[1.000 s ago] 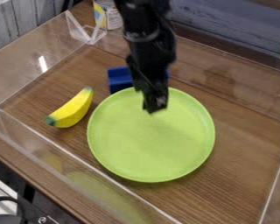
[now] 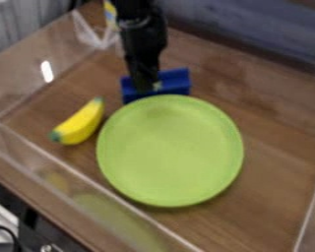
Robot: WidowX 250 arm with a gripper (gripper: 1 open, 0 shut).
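My black gripper (image 2: 147, 81) hangs at the top centre, over a blue block-like object (image 2: 173, 83) that sits behind a large green plate (image 2: 169, 153); its fingers look shut, and the blurred view shows nothing clearly between them. A yellow banana (image 2: 79, 121) lies on the wooden surface to the left of the plate.
Clear plastic walls (image 2: 29, 79) border the wooden surface (image 2: 259, 108) on the left and front. A yellow container (image 2: 110, 14) stands at the back left, partly behind the arm. The wood right of the plate is clear.
Over the last second the gripper has moved left and back from above the plate to the blue object. The plate, banana and blue object look unmoved.
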